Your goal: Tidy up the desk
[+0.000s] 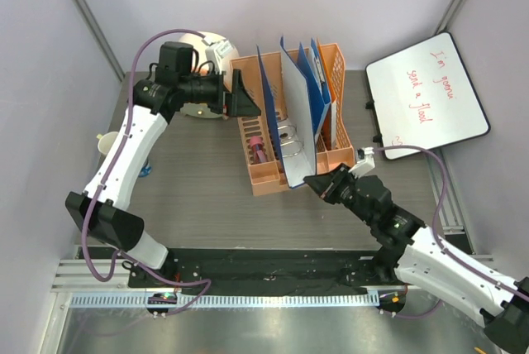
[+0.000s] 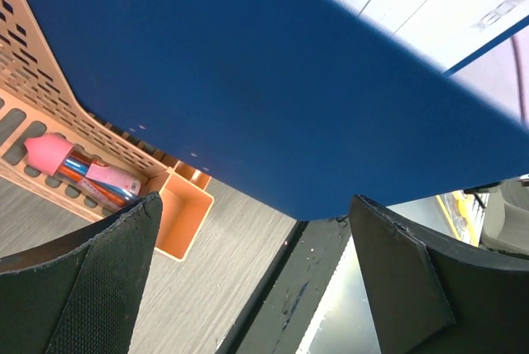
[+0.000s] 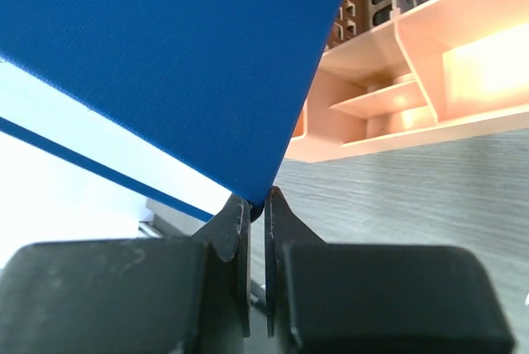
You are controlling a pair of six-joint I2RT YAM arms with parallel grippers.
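Observation:
A blue binder with a white inside [image 1: 298, 110] stands spread in the peach organizer [image 1: 266, 176], its metal rings showing between the covers. My right gripper [image 1: 312, 181] is shut on the lower front corner of one cover; in the right wrist view that blue cover [image 3: 190, 64] runs up from the pinched fingertips. Beside the other cover [image 1: 269, 98], on its left, my left gripper [image 1: 250, 98] stands open. In the left wrist view this cover [image 2: 231, 89] spans the upper part, beyond the spread fingers [image 2: 124, 246], and nothing shows gripped.
More blue binders [image 1: 315, 81] fill the organizer's right side. A pink-capped item [image 1: 257, 150] lies in its left compartment. A whiteboard [image 1: 427, 93] leans at right; a cup [image 1: 107, 142] stands at left. The desk's front is clear.

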